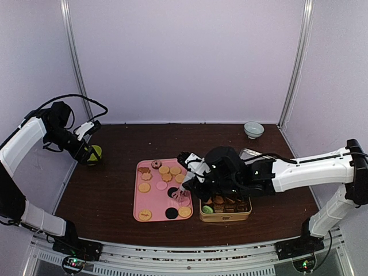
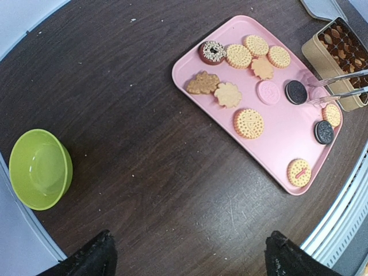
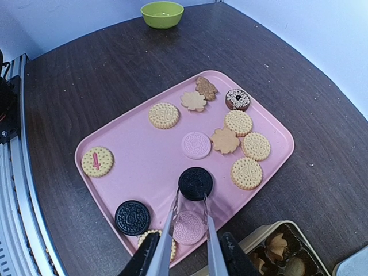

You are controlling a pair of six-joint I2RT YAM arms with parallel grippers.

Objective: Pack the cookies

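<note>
On the pink tray [image 1: 148,198] lie round yellow cookies, leaf-shaped cookies, a sprinkled donut [image 2: 212,52], black cookies and two pink cookies. My right gripper stands over the tray's near-right side. The slender arms of the tongs it holds lie on either side of the pink cookie [image 3: 188,227] in the right wrist view. A black cookie [image 3: 195,183] sits just past the tips. Right of the tray stands the beige tin [image 1: 225,217], partly hidden by my right arm. Far left, my left gripper is open and empty.
A green bowl [image 2: 40,169] stands by the left wall, under the left gripper. At the back right is a pale bowl [image 1: 253,130]. A clear lid [image 1: 249,153] lies behind the tin. Dark table between green bowl and tray is bare.
</note>
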